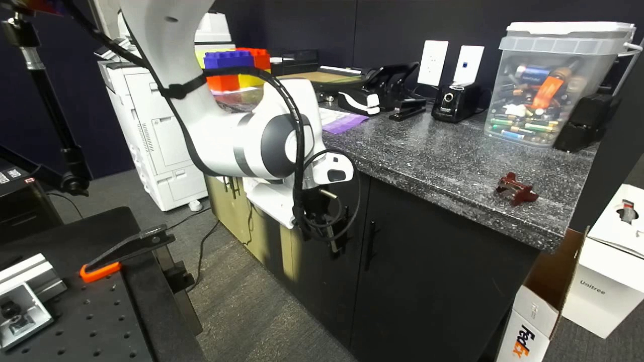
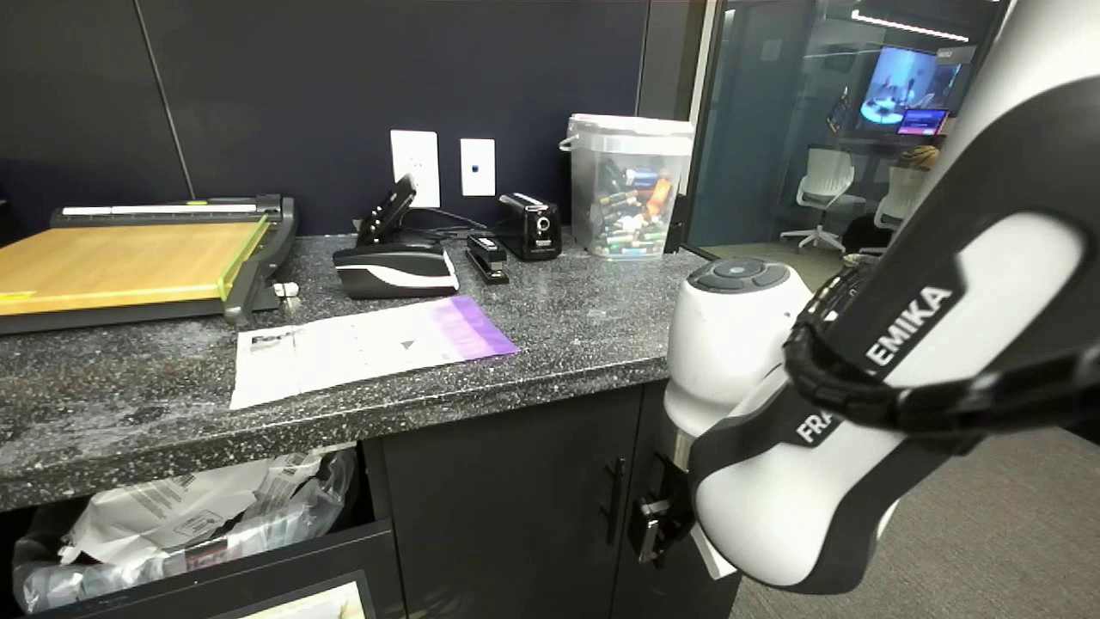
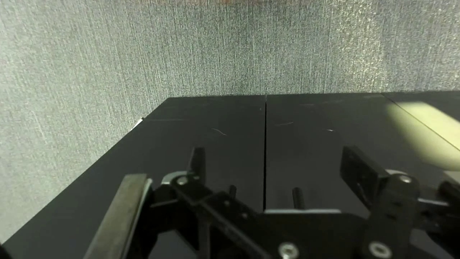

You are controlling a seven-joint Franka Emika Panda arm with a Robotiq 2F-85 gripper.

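Observation:
In the wrist view my gripper is open, its two dark fingers wide apart with nothing between them. Beyond it are the black cabinet doors [image 3: 319,142], split by a narrow vertical seam. Two short black handles, a left one [image 3: 233,191] and a right one [image 3: 298,198], show on either side of that seam, between the fingers in the picture. From the first exterior view, the gripper hangs below the counter edge in front of the doors, beside a black handle [image 1: 370,244]. Cables and the hand partly hide the fingers there. Whether anything touches a handle I cannot tell.
The speckled counter [image 1: 422,160] overhangs the doors. On it are a red staple remover [image 1: 516,189] and a clear battery tub [image 1: 531,90]. An open drawer [image 2: 258,562] holding plastic bags stands left of the doors. A black perforated table [image 1: 90,313] is at front left.

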